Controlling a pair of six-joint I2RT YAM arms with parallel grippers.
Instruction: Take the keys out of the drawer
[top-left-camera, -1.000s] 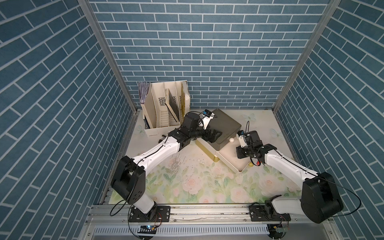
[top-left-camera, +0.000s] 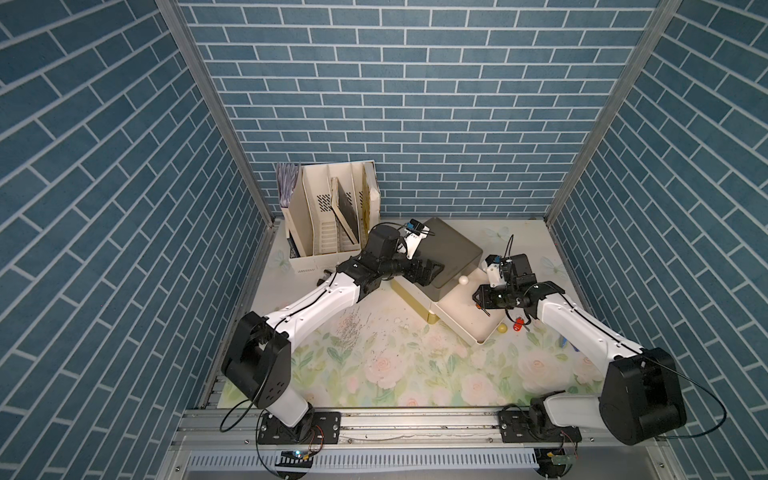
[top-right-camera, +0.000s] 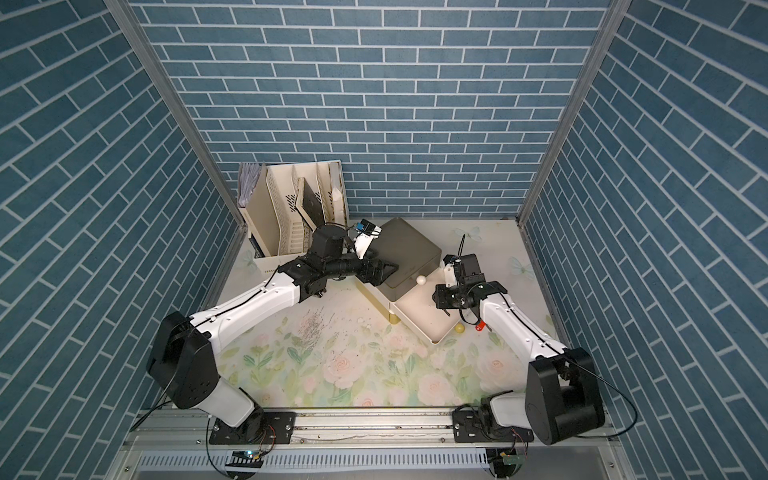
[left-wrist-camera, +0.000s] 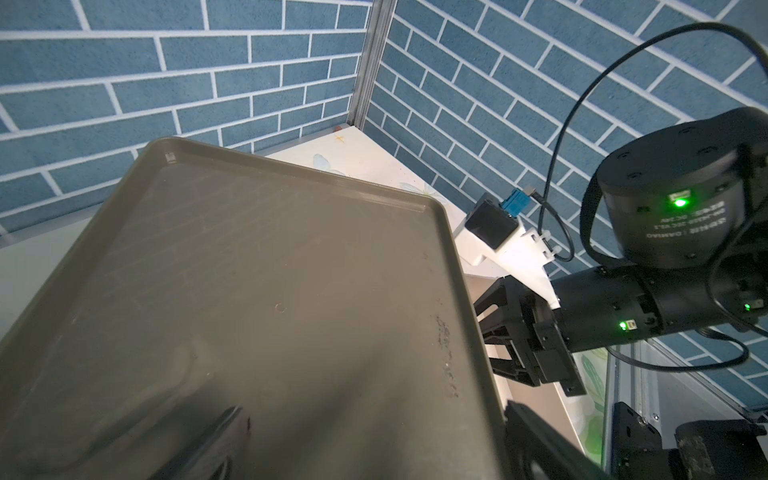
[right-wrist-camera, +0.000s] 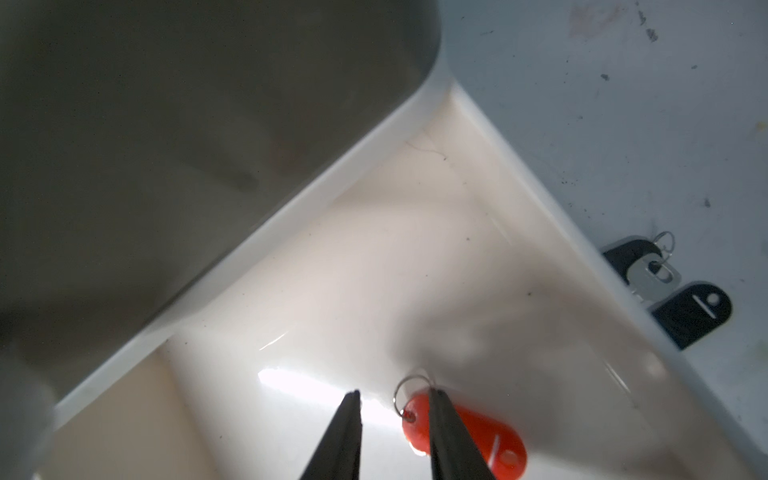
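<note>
A white drawer (top-left-camera: 460, 316) stands pulled out from the grey-topped unit (top-left-camera: 444, 248). Inside it, in the right wrist view, lies a red key tag (right-wrist-camera: 480, 440) with a metal ring, directly below my right gripper, whose fingers are part open with nothing visibly held. Outside the drawer lie keys with black tags (right-wrist-camera: 689, 312). My left gripper (top-left-camera: 424, 272) is over the grey top; its fingertips are blurred at the bottom of the left wrist view, apart.
A beige file organiser (top-left-camera: 328, 208) stands at the back left. Small red and yellow objects (top-left-camera: 502, 328) lie right of the drawer. The front left of the table is clear.
My right gripper and arm shifted rightward and up in the top left view. The left arm has stayed still.
</note>
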